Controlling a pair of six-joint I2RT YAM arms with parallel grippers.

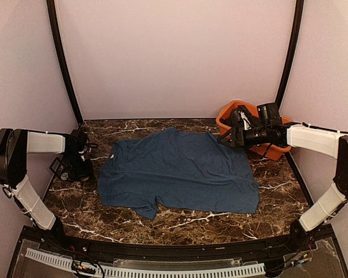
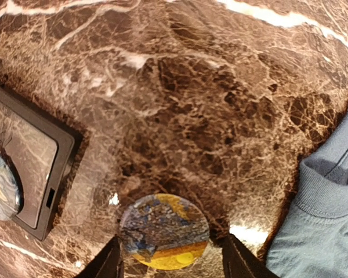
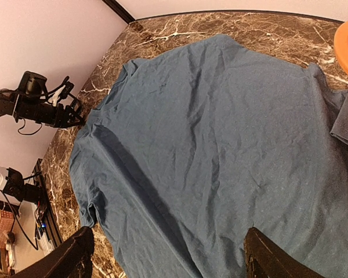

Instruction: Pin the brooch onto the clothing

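Note:
A round brooch [image 2: 165, 229] with a blue and yellow picture lies on the marble table near the left edge of the blue garment [image 1: 177, 174]. My left gripper is part open directly over it, one fingertip on each side. The left fingertip looks close to the brooch's rim, while a small gap shows at the right. Spread flat, the garment fills the middle of the table; one ribbed edge [image 2: 325, 194] shows in the left wrist view. Over its far right corner, my right gripper [image 1: 227, 139] is open with nothing between its fingers.
A black-framed case [image 2: 46, 191] with another round brooch [image 2: 0, 188] on it lies left of the first. The orange bin [image 1: 227, 111], holding dark items, stands at the back right beside the right arm. Bare marble [image 1: 180, 226] runs along the front.

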